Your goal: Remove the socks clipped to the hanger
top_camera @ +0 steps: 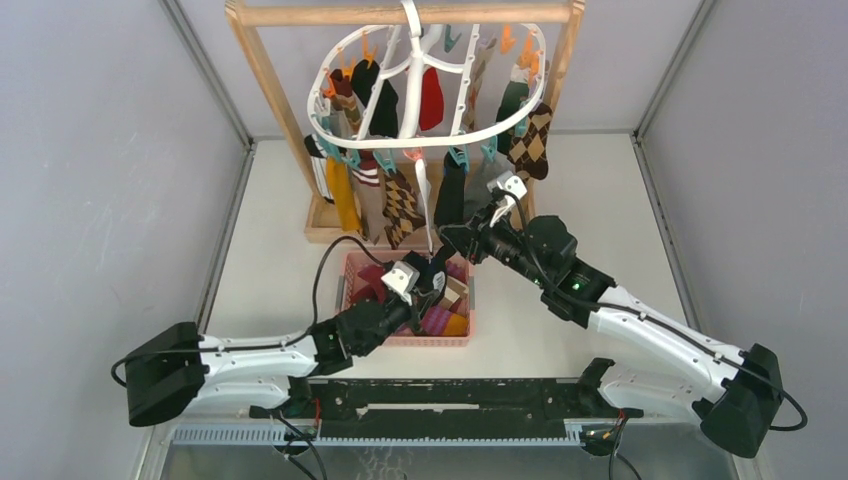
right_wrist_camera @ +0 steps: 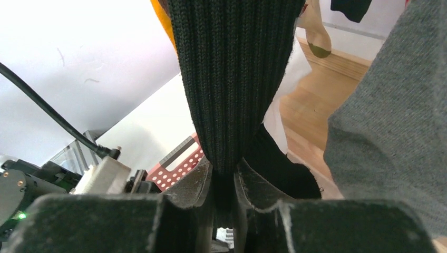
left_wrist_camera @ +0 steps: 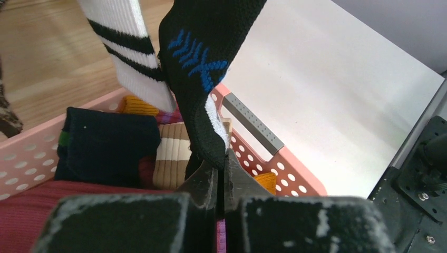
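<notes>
A long black sock point(top_camera: 450, 190) hangs from a teal clip point(top_camera: 458, 157) at the front of the round white hanger point(top_camera: 470, 138). My right gripper is shut on its ribbed upper part. Lower down, over the pink basket, my left gripper is shut on the same sock, whose blue-marked stretch point(left_wrist_camera: 197, 55) rises from the fingertips. The toe end is hidden behind the left fingers. A white sock with black stripes point(left_wrist_camera: 129, 47) dangles close beside it, apart from the gripper.
Beneath stands the pink basket point(left_wrist_camera: 301, 171) with several loose socks in it. A grey sock point(right_wrist_camera: 390, 116) hangs close to the right gripper, an argyle sock point(top_camera: 402, 212) to its left. The white table is clear on either side.
</notes>
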